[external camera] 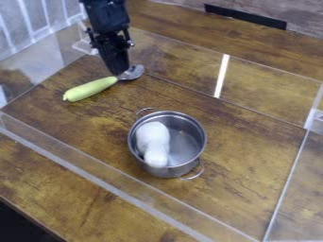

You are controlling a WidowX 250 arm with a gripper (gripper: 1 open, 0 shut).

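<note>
The black gripper [120, 68] is at the top left, over a silver spoon [134, 72] and the upper end of a pale green elongated vegetable [89, 90]; its fingers look shut, with nothing visible between them. A steel pot [186, 151] with wire handles stands right of centre, holding a white elongated object [153, 144].
Clear plastic walls border the wooden table [252, 170] on the left, front and right. The wood right of the pot and at the front left is bare. A thin white strip [222, 76] shows on the clear plastic at the back right.
</note>
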